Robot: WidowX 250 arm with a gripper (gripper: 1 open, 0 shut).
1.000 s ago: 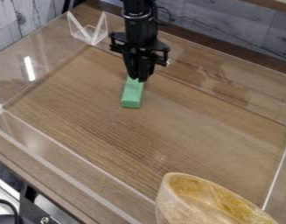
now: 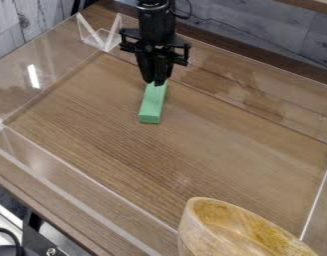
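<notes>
A green rectangular block [image 2: 152, 106] lies flat on the wooden table, just left of centre in the upper half. The black robot gripper [image 2: 156, 70] hangs from the top of the view, above the block's far end and partly covering it. Whether its fingers are open or shut cannot be told at this size.
A yellow bowl-like object [image 2: 233, 225] sits at the bottom right edge of the table. Clear plastic pieces or tape stand at the top left and left edge. The middle and right of the table are otherwise clear.
The gripper has shifted left and slightly up over the block, showing more of its far end. The block appears in the same place.
</notes>
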